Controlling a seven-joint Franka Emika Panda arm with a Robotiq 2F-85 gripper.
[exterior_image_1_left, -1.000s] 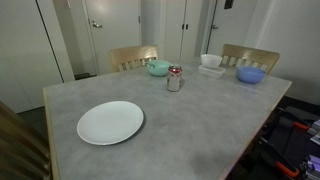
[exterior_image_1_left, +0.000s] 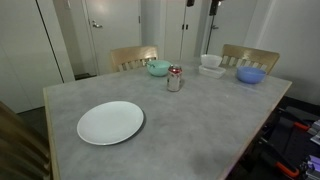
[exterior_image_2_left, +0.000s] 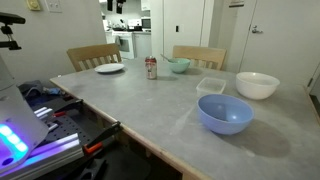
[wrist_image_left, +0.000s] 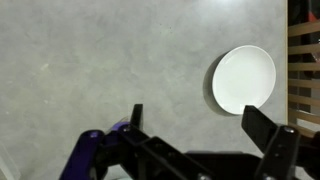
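My gripper stands open high above the table, its two dark fingers wide apart with nothing between them. At the top edge of exterior view 1 the gripper (exterior_image_1_left: 202, 7) shows only in part. A round white plate (exterior_image_1_left: 111, 122) lies flat on the left of the grey table; the wrist view has the plate (wrist_image_left: 244, 79) to the right, beyond the fingers. A red and silver can (exterior_image_1_left: 174, 78) stands upright near the table's middle. Farther back is a green bowl (exterior_image_2_left: 178, 65) with something sticking out over its rim.
A blue bowl (exterior_image_2_left: 225, 113), a clear shallow container (exterior_image_2_left: 211, 87) and a white bowl (exterior_image_2_left: 257, 85) occupy the other end of the table. Chairs (exterior_image_1_left: 133, 57) line the back edge. Bare tabletop (exterior_image_1_left: 185, 125) extends between plate and bowls.
In exterior view 1 the gripper has moved left and lower, so that its fingers now show at the top edge. The plate, can and bowls have stayed in place.
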